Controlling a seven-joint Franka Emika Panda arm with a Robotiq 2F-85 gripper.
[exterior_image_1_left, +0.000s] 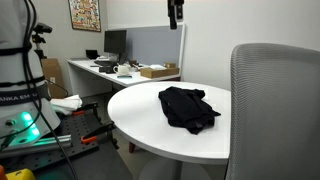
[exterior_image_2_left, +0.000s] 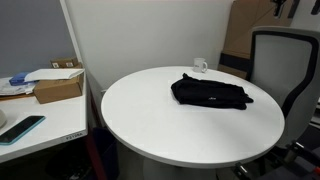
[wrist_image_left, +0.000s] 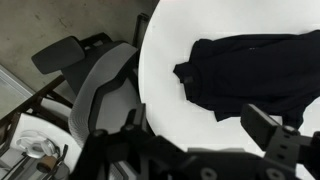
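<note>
A black cloth garment lies bunched on the white round table. In the second exterior view the same dark cloth sits as a low, folded heap. Seen from above in the wrist view, the garment spreads over the right half, part of it beyond the edge. My gripper hangs high over the table, well clear of the cloth. Its fingers stand wide apart along the bottom of the wrist view, where the gripper is open and empty.
A white mug stands behind the cloth. A grey chair flanks the table closely. A side desk holds a cardboard box and a phone. The table's left part is bare.
</note>
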